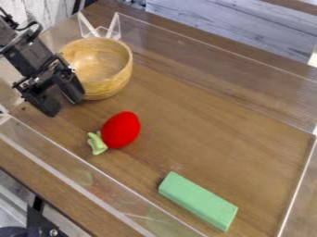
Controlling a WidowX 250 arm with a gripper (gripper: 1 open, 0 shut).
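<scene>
My black gripper (pixel 59 97) is at the upper left, angled down beside the left side of a tan wooden bowl (pixel 107 59); its fingers stand open, and I see nothing clearly held between them. A red strawberry-like object (pixel 121 129) with a pale green top lies on the wooden table (pixel 235 102), below and right of the gripper. A green block (pixel 198 200) lies near the front right.
A white wire-like shape stands behind the bowl at the top. Clear plastic edging runs along the table's left front and right side. The middle and right of the table are otherwise clear.
</scene>
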